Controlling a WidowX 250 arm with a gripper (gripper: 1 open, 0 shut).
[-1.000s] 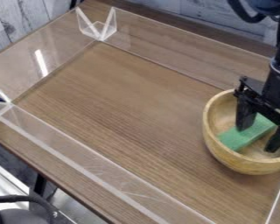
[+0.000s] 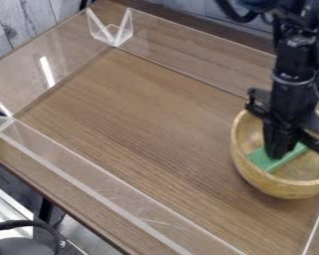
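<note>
The black gripper (image 2: 274,131) is at the right, pointing down into a tan round bowl (image 2: 279,185) on the wooden table. A green object (image 2: 269,159) lies in the bowl, directly beneath the fingers, which partly cover it. The fingertips are small and dark, and I cannot see anything held between them.
The wooden table (image 2: 129,120) is clear across its middle and left. A clear V-shaped holder (image 2: 109,30) stands at the back left. Dark cables (image 2: 23,239) lie at the lower left corner.
The gripper has moved left within the area over the bowl, away from the right edge of the view. The green object looks roughly in place.
</note>
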